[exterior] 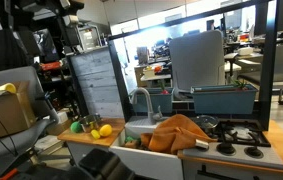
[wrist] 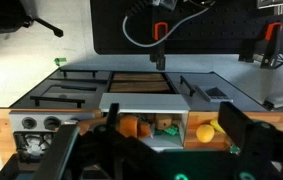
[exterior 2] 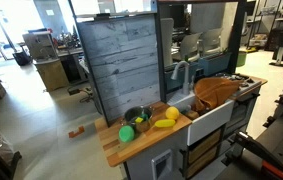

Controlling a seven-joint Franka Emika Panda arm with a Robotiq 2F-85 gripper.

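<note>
My gripper stands open at the bottom of the wrist view, its dark fingers wide apart. Nothing is held between them. Below and beyond it lies a toy kitchen counter with a white sink point(wrist: 146, 101). An orange cloth point(exterior: 178, 133) is draped over the sink's right part in exterior view 1. On the counter to the left are a yellow round item point(exterior 2: 172, 113), a long yellow item point(exterior 2: 164, 124), a metal pot point(exterior 2: 138, 117) and a green item point(exterior 2: 127, 133). The dark arm point(exterior: 46, 55) is raised at the upper left of exterior view 1, high above the counter.
A stove point(exterior: 238, 135) with knobs fills the counter's right end. The faucet point(exterior: 144, 100) rises behind the sink, and dark posts and a grey back panel point(exterior 2: 131, 65) border the kitchen. Teal bins point(exterior: 224, 102) stand behind. Above the counter there is open air.
</note>
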